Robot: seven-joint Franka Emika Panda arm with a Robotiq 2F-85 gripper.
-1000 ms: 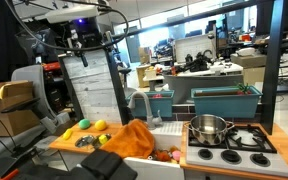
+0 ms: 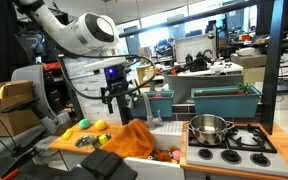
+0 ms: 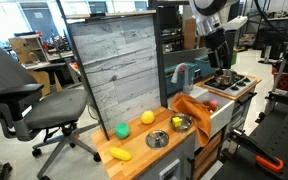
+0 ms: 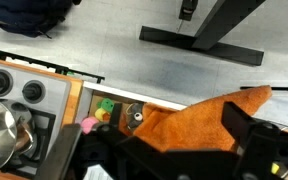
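Observation:
An orange cloth (image 2: 136, 140) lies draped over the edge of a white sink (image 2: 139, 168). In exterior view 2 the cloth (image 3: 191, 110) spreads between the sink and the wooden counter. My gripper (image 2: 124, 108) points down well above the cloth, open. In the wrist view, the dark fingers (image 4: 252, 140) stand wide apart on either side of the orange cloth (image 4: 189, 126), nothing gripped between them. Part of the cloth is hidden behind the right finger.
A metal pot (image 2: 209, 127) stands beside the black stove burners (image 2: 246, 136). Small coloured soft toys (image 2: 169, 155) sit in the sink, near a grey faucet (image 2: 148, 104). Toy foods, including a yellow banana (image 3: 120, 154), lie on the wooden counter (image 3: 149, 158).
The arm has come down and toward the sink, bringing my gripper from high above to still well above the orange cloth. The cloth, pot and toy foods look unmoved.

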